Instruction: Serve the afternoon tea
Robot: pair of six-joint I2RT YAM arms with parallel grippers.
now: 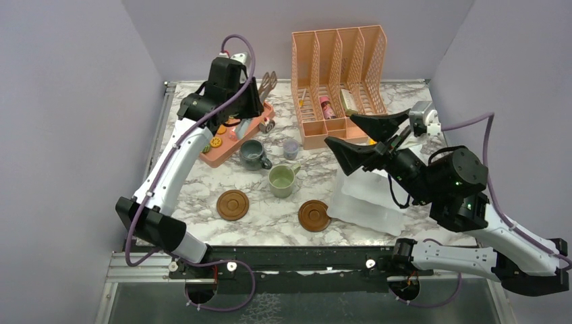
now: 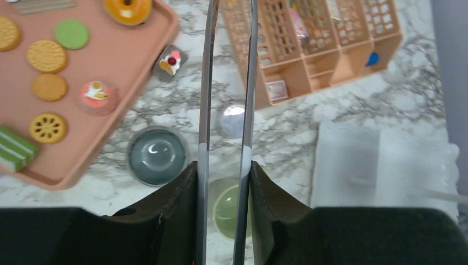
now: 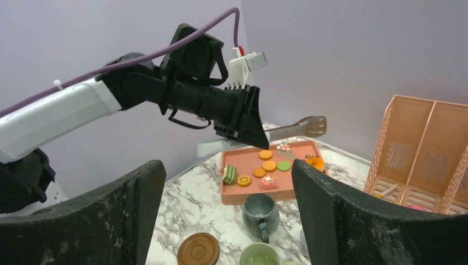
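Note:
My left gripper (image 1: 257, 108) is shut on a pair of metal tongs (image 1: 268, 84) with slotted ends, held above the pink tray. Their two long arms (image 2: 205, 94) run forward side by side in the left wrist view. On the pink tray (image 1: 216, 158) lie cookies (image 2: 47, 56), an orange donut (image 2: 128, 10), a pink-topped cake (image 2: 98, 97) and a green cake slice (image 2: 15, 150). A dark teal mug (image 1: 253, 154) and a green mug (image 1: 282, 180) stand on the marble table. Over the right side, my right gripper (image 1: 341, 129) hangs open with nothing between its fingers.
Two brown coasters (image 1: 233, 204) (image 1: 313, 215) lie near the front. A peach compartment rack (image 1: 313, 135) stands at the back, beside a small clear cup (image 1: 291, 148). White scalloped sheets (image 1: 367, 209) lie at right, partly hidden under my right arm.

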